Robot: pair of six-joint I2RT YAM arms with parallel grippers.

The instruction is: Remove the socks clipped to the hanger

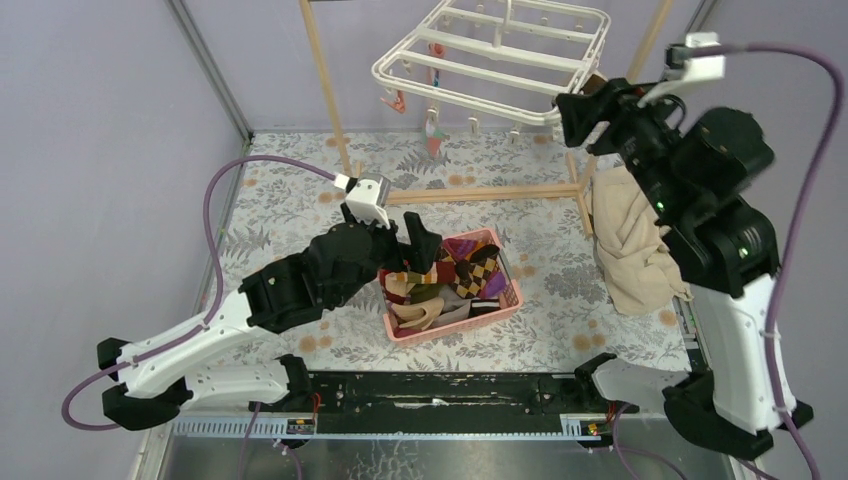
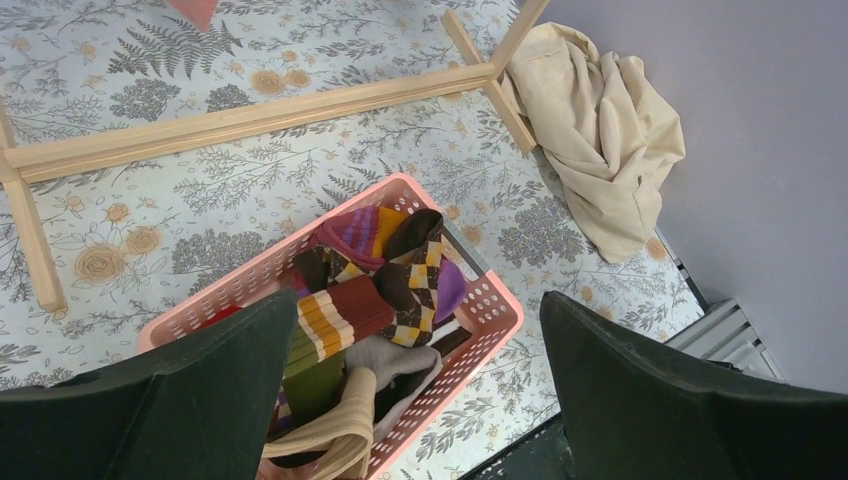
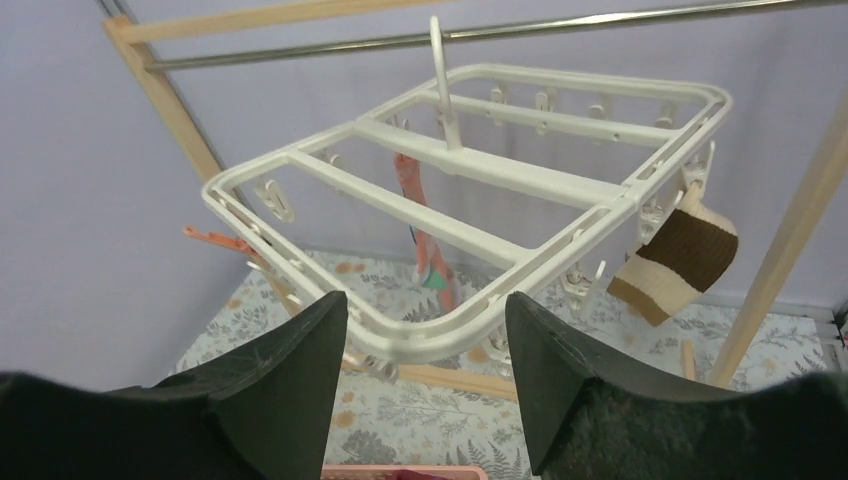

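The white hanger (image 1: 500,55) hangs from a rod and fills the middle of the right wrist view. A brown and beige striped sock (image 3: 680,255) is clipped at its right side; in the top view the right gripper mostly hides it. Two orange-pink items, a small one (image 3: 220,239) and a longer one (image 3: 425,215), hang toward its left and back. My right gripper is open, its fingers apart below the hanger's near corner. My left gripper stands open above the pink basket (image 2: 405,182), with nothing between its fingers.
Inside the basket lie several socks, among them a striped one (image 2: 345,320) and a checkered one (image 2: 415,290). Wooden stand bars (image 2: 240,118) cross the floor behind it. A beige cloth (image 1: 635,240) lies at the right wall.
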